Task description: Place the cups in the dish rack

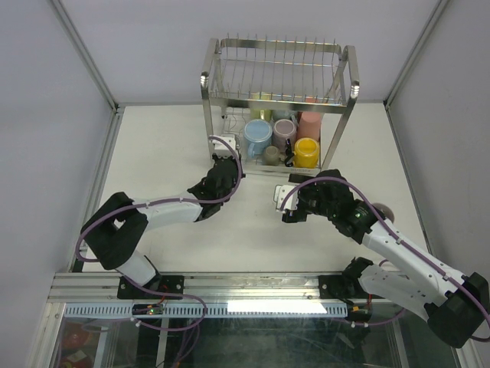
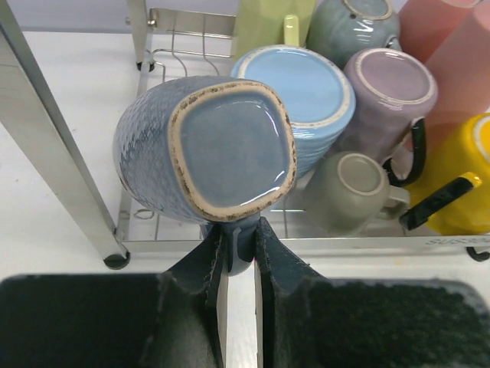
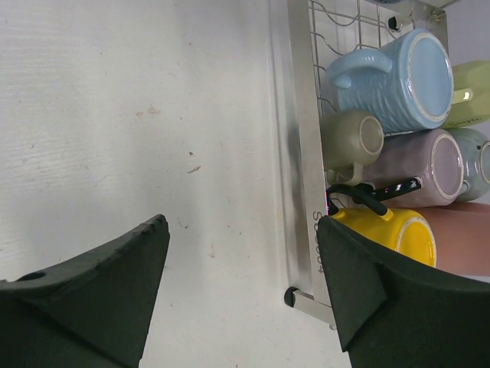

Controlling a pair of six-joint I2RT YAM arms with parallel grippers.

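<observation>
A blue-grey textured mug (image 2: 233, 149) hangs bottom-out over the front left of the rack's lower shelf, its handle pinched in my left gripper. In the top view, the left gripper (image 1: 230, 157) largely hides that mug. The dish rack (image 1: 280, 103) holds upturned cups: a light blue mug (image 2: 295, 88), a mauve mug (image 2: 390, 92), a small grey-green cup (image 2: 344, 192) and a yellow mug (image 2: 463, 184). My right gripper stands open over bare table before the rack, nothing between its fingers. Partly behind the right arm lies a dark mauve cup (image 1: 383, 211).
Behind the front cups are a green cup (image 2: 272, 23), a grey-blue cup (image 2: 352, 31) and pink cups (image 2: 459, 61). A metal rack post (image 2: 57, 138) rises left of the held mug. Table on the left is clear.
</observation>
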